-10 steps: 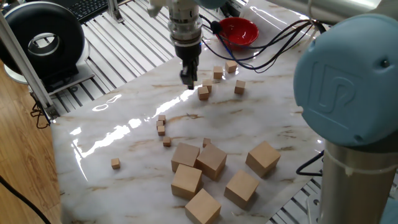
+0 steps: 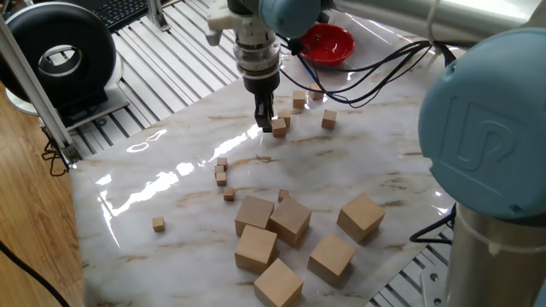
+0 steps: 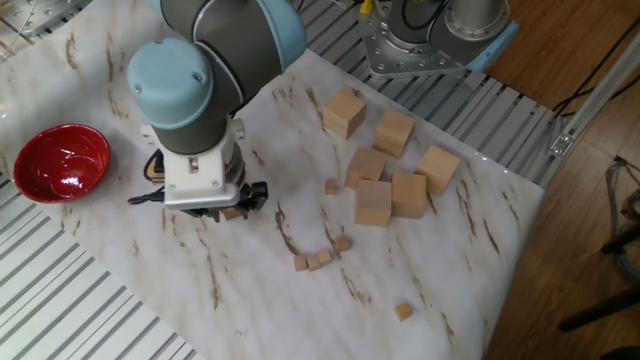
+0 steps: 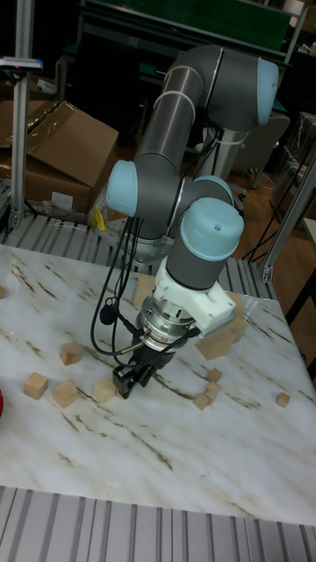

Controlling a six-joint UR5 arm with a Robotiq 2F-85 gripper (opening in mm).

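My gripper (image 2: 265,128) points down just left of a small wooden cube (image 2: 279,128) in the first exterior view. A second cube (image 2: 285,114) stands close behind that one. In the third exterior view the dark fingers look spread apart at the gripper (image 4: 133,382), and a cube (image 4: 104,390) sits right beside them. Seen from above in the second exterior view, the wrist covers most of the gripper, and a bit of a cube (image 3: 231,213) peeks out below it. No cube is visibly held.
More medium cubes (image 2: 328,119) stand nearby, with a red bowl (image 2: 329,44) behind them. Several tiny cubes (image 2: 221,179) form a loose row, and another tiny cube (image 2: 158,224) lies apart. Several large blocks (image 2: 290,221) cluster toward the arm's base. The marble table's left side is mostly clear.
In the first exterior view my gripper has shifted slightly right and down, coming closer to the nearest cube. The cubes, blocks and bowl have stayed put.
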